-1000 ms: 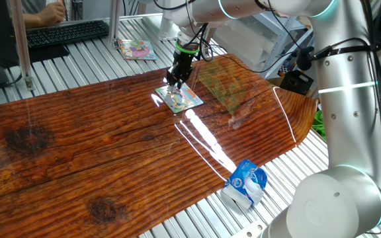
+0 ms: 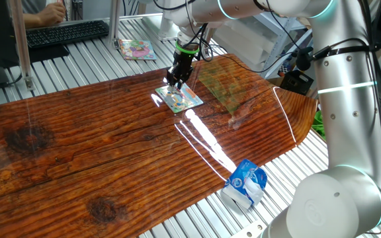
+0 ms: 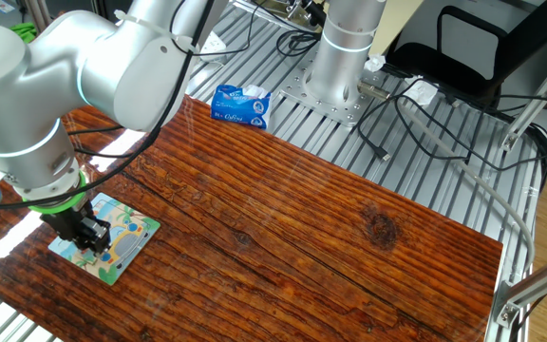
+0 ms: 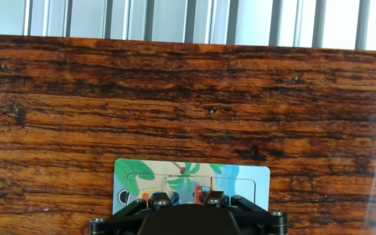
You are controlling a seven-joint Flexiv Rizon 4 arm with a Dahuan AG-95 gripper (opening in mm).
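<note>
A colourful board [image 4: 253, 179] with a beach picture and palm leaves lies flat on the wooden tabletop. My gripper points down over it, and its dark fingers cover the lower part of the board in the wrist view. Some space shows between the fingertips, with a small red shape near it; whether anything is gripped there is unclear. From the second exterior view the gripper [image 3: 96, 245] appears low at the middle of the board [image 3: 139, 231]. The board [image 2: 188, 100] also shows below the fingers in the first exterior view.
A blue tissue pack [image 2: 249, 178] lies at the table's edge near the arm's base. Another colourful board [image 2: 137, 49] rests on the metal slats beyond the wood, near a keyboard [image 2: 68, 34] and a person's hand [image 2: 50, 14]. Most of the wooden tabletop [image 3: 283, 228] is bare.
</note>
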